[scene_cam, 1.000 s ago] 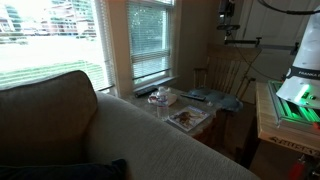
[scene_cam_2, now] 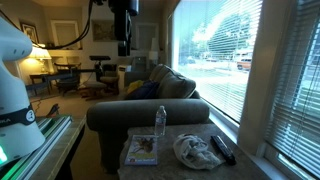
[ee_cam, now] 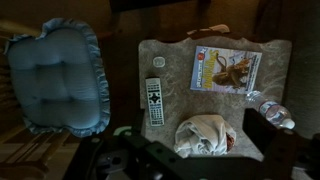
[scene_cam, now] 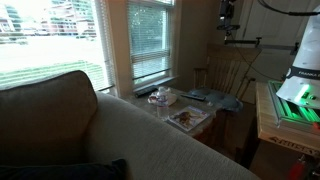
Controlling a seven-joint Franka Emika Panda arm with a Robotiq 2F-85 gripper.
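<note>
In the wrist view my gripper looks open, its dark fingers set wide apart at the bottom. Nothing shows held between them. Below is a grey table carrying a magazine (ee_cam: 226,69), a dark remote (ee_cam: 154,101), a crumpled whitish cloth (ee_cam: 203,134) and a clear bottle (ee_cam: 271,110). The second exterior view shows the bottle (scene_cam_2: 160,121) upright behind the magazine (scene_cam_2: 142,149), with the cloth (scene_cam_2: 197,151) to the right and a dark remote (scene_cam_2: 222,150) beyond it. High above the table hangs the gripper (scene_cam_2: 123,46), apart from everything on it.
A cushioned chair (ee_cam: 60,78) stands beside the table. The sofa (scene_cam: 130,140) borders the table, with window blinds (scene_cam: 150,40) behind. A wooden bench (scene_cam: 285,122) lies near the arm's base. Bare tabletop (ee_cam: 180,105) separates the remote from the magazine.
</note>
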